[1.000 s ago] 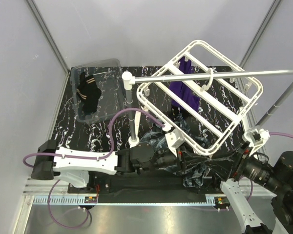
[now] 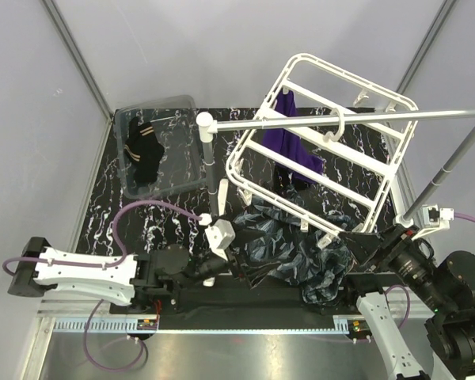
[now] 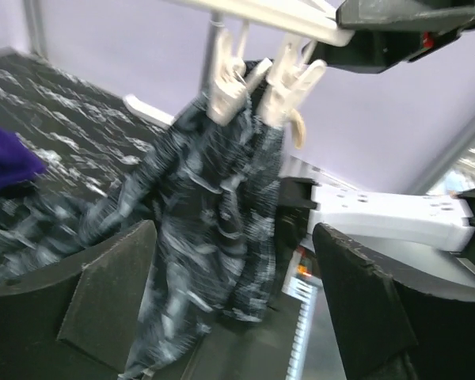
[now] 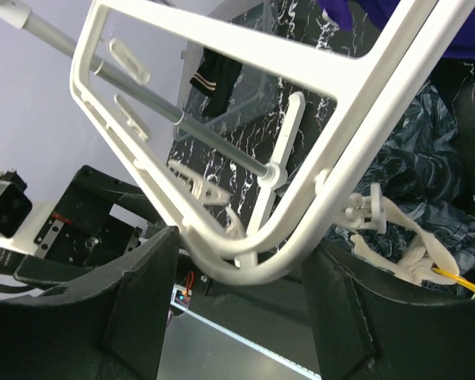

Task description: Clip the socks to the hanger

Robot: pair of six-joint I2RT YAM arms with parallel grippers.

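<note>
The white hanger [image 2: 332, 150] hangs tilted from the rail, with a purple sock [image 2: 291, 146] hanging below its far side. A black sock with tan stripes [image 2: 145, 152] lies in the clear bin. My right gripper stands part open at the hanger's near corner, the frame between its fingers. My left gripper [image 2: 257, 273] is open, left of the hanger and clear of it, nothing between its fingers. In the left wrist view, white clips [image 3: 226, 91] hang from the frame before a dark marbled cloth [image 3: 214, 214]; whether they grip it, I cannot tell.
The clear bin [image 2: 174, 188] stands at the back left on the black marbled table. A grey rail [image 2: 261, 123] and its post [image 2: 211, 174] cross close to the hanger. Open tabletop [image 2: 103, 226] lies between the bin and the left arm.
My left gripper has drawn back to the left, away from the hanger's near corner. The hanger has turned and shifted slightly to the left and back. The right gripper stays near its corner.
</note>
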